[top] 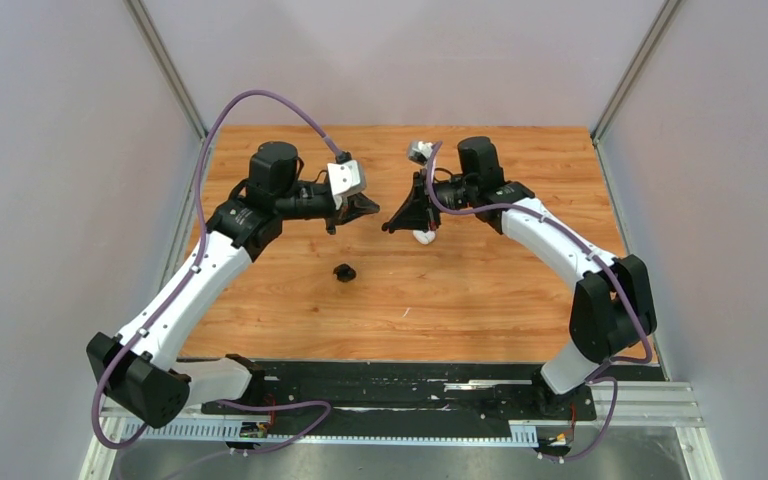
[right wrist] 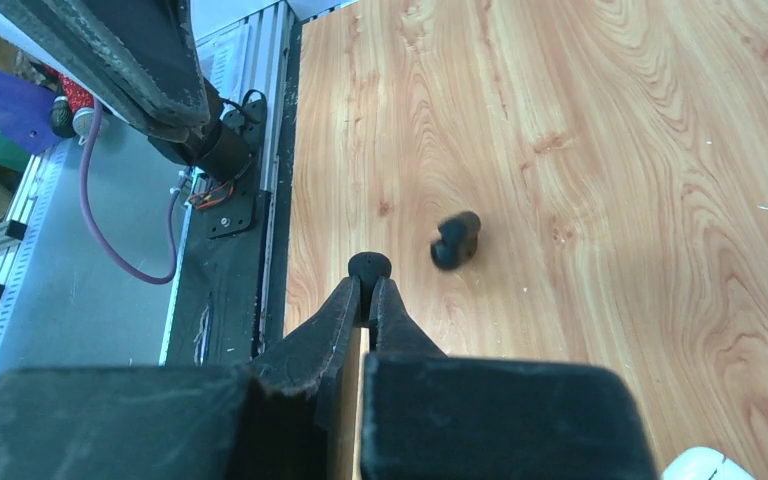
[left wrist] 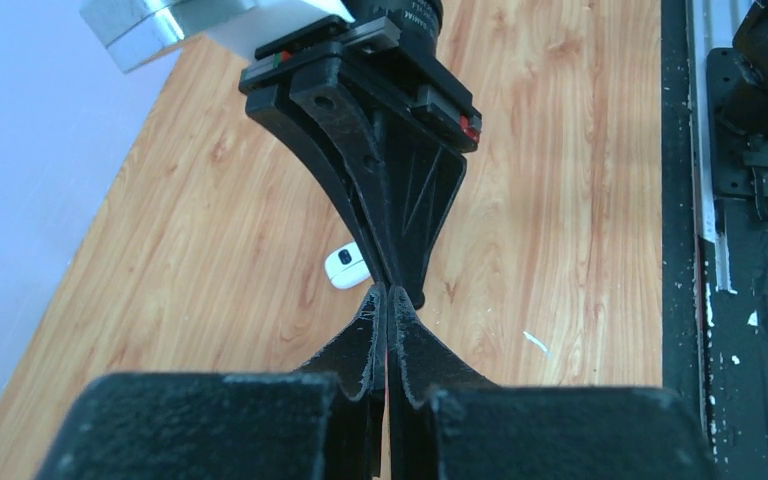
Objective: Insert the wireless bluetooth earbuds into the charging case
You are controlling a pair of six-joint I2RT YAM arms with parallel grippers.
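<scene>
A small black object, the charging case point(top: 345, 272), is tumbling below the gap between the grippers; in the right wrist view it point(right wrist: 455, 240) is blurred. My left gripper point(top: 370, 208) is shut, nothing visible between its fingers. My right gripper point(top: 390, 225) faces it, shut at the tips, with a small black rounded piece point(right wrist: 369, 270) at its fingertips; I cannot tell whether that is an earbud. A white object point(left wrist: 347, 266) lies on the table behind the right gripper.
The wooden table point(top: 290, 310) is otherwise mostly clear. Walls stand left, right and behind, and a black rail strip runs along the front edge.
</scene>
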